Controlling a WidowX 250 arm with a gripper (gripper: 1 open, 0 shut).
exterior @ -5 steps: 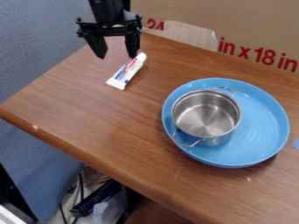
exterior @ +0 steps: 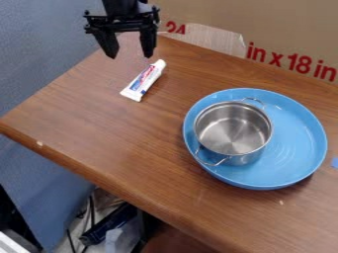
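Observation:
My gripper [exterior: 129, 44] hangs at the top left of the camera view, above the back of the wooden table [exterior: 93, 128], open with nothing between its fingers. Below it and slightly right lies a white toothpaste tube [exterior: 142, 81], slanted on the wood. At the right a steel pot [exterior: 234, 133] stands in a round blue plate [exterior: 297, 133].
A cardboard box [exterior: 271, 35] with red lettering is behind the table, with a pale translucent item [exterior: 205, 42] before it. A grey-blue surface lies left of the table. The table's front left is clear.
My gripper has moved a little left and up, away from over the tube. The tube, pot and plate have not moved.

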